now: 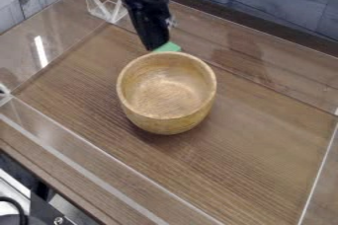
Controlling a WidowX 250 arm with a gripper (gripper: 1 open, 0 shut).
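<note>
My black gripper hangs over the back middle of the table, just above and left of a small green object, which is partly hidden. Its fingers look shut, with nothing visible between them. In front of both sits a large yellow wooden bowl, empty.
The wooden table has free room at right, front and left. A clear bracket-like piece stands at the back left. A blue-grey edge runs along the back, and dark cables lie at the front left corner.
</note>
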